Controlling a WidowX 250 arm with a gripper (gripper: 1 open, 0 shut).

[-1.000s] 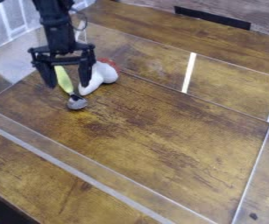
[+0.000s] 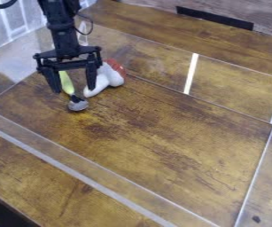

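The black gripper hangs at the upper left, its fingers lowered around a thin yellow-green object with a silver round end on the wooden table. Whether the fingers grip it is unclear. Just to the right lies a white plush-like object with a red part.
The wooden table is mostly clear to the right and front. Transparent panels or strips run along its sides, and a white line marks the upper right area.
The gripper has lowered slightly since one second ago. The objects look nearly unmoved.
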